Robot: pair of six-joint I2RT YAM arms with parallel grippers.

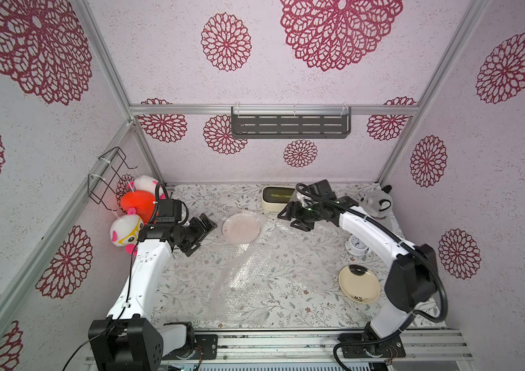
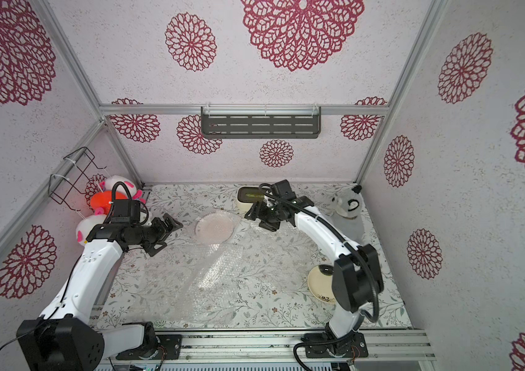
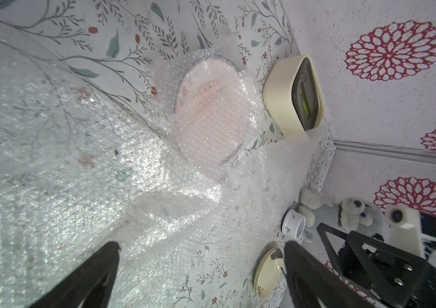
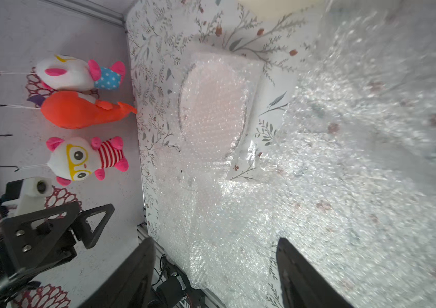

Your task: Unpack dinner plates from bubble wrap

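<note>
A round pinkish plate [image 1: 241, 228] lies at the back, left of centre, under clear bubble wrap [image 1: 237, 281] that spreads over much of the table. An unwrapped cream plate [image 1: 359, 287] with a dark patch rests at the front right. My left gripper [image 1: 205, 235], open and empty, hovers left of the wrapped plate; its fingers [image 3: 92, 277] stand wide apart in the left wrist view. To the right of that plate is my right gripper [image 1: 291, 216], above the wrap near the cream box, its fingers [image 4: 135, 272] apart with nothing between them.
A cream box [image 3: 285, 95] with a dark window stands at the back. A white clock [image 1: 356, 245] and a grey plush toy [image 1: 378, 202] sit at the right. Colourful plush toys [image 4: 87, 159] hang on the left wall. The front centre holds only wrap.
</note>
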